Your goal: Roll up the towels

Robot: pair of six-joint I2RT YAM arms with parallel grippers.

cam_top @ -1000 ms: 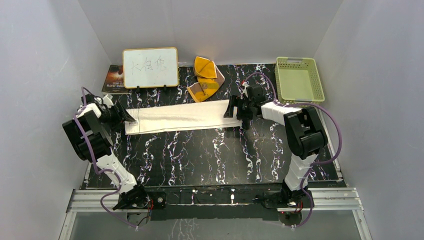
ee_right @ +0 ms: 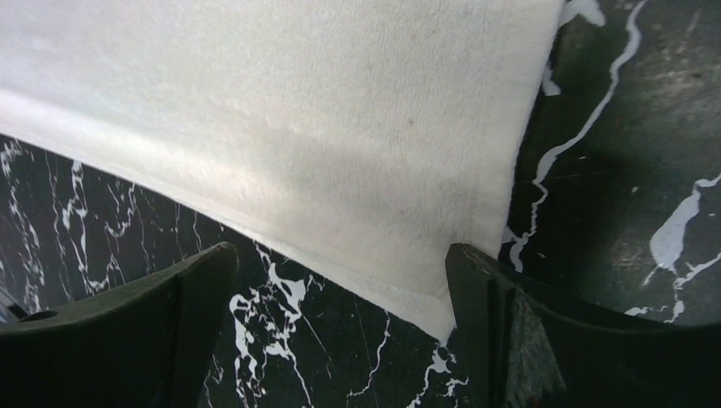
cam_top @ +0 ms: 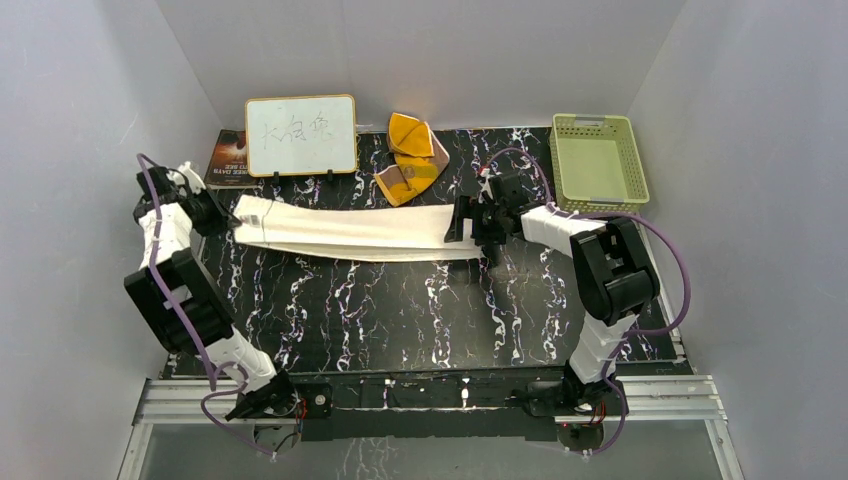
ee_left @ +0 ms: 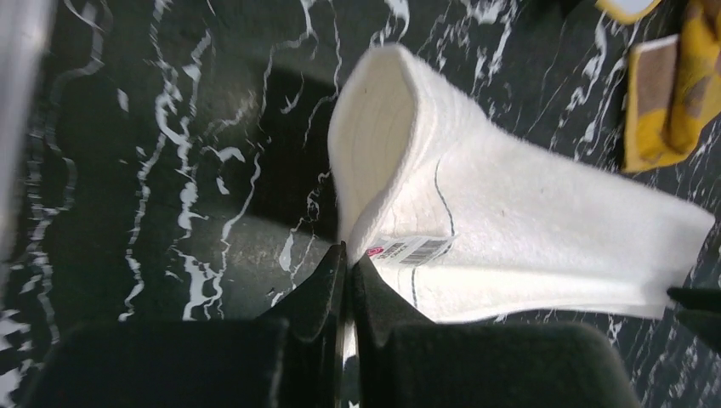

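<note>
A long cream towel (cam_top: 340, 228), folded lengthwise, stretches across the table between my two grippers. My left gripper (cam_top: 234, 222) is shut on its left end and lifts that edge, so the cloth bulges into an open loop. Beside the pinched spot, a printed label (ee_left: 417, 250) shows on the towel in the left wrist view. At the other end, my right gripper (cam_top: 466, 222) is open over the cloth. Its fingers (ee_right: 485, 289) stand wide apart in the right wrist view, with the towel's corner (ee_right: 438, 314) lying between them.
An empty green basket (cam_top: 600, 160) stands at the back right. A yellow-and-brown checked cloth (cam_top: 413, 160) lies behind the towel. A whiteboard (cam_top: 300, 135) and a dark printed sheet (cam_top: 229, 160) are at the back left. The table's front (cam_top: 400, 320) is clear.
My left gripper has shut on the towel's left end and moved left and slightly back, raising it. The towel has shifted slightly left. My right arm has barely moved.
</note>
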